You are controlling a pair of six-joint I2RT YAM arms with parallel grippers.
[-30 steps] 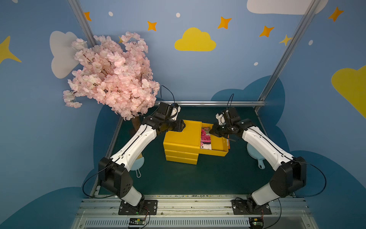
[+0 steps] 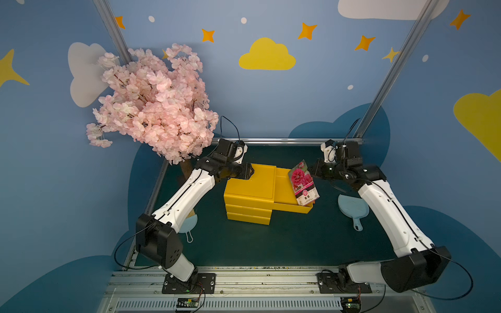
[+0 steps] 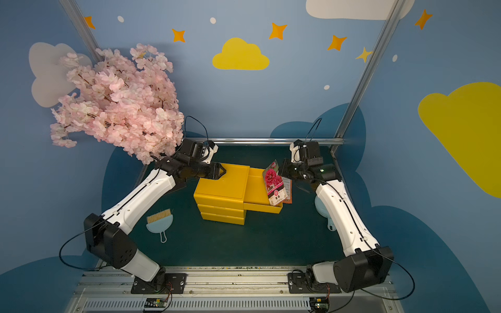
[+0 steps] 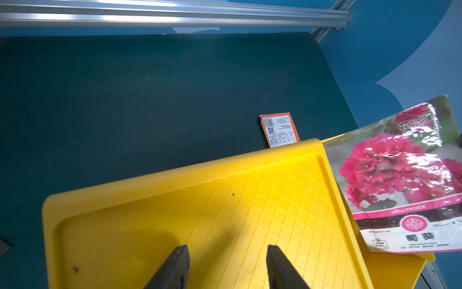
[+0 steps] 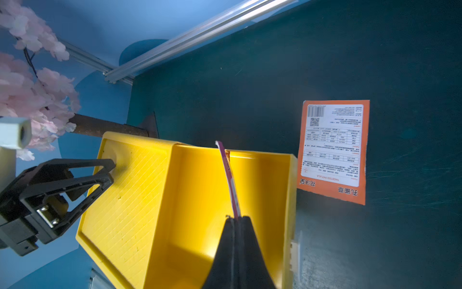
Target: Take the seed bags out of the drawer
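Observation:
A pink hollyhock seed bag [image 4: 394, 178] hangs tilted over the pulled-out drawer [image 2: 284, 195], its edge pinched in my right gripper. Seen edge-on in the right wrist view, the seed bag [image 5: 227, 175] is a thin strip above the drawer floor. Under it the drawer [image 5: 192, 207] looks empty where it shows. On the table beyond the drawer's outer wall lies an orange-bordered seed bag [image 5: 334, 149], back side up. My left gripper stands partly open over the yellow cabinet top [image 4: 202, 216], nothing between its fingers.
A flower tree [image 2: 156, 104] stands at the back left. A blue dustpan lies at the right [image 2: 353, 207] and a blue hand brush [image 3: 160, 223] at the left. Table behind and in front of the cabinet is clear.
My right gripper has risen and moved right, drawing the pink seed bag up and toward the drawer's outer end. The left arm looks unchanged.

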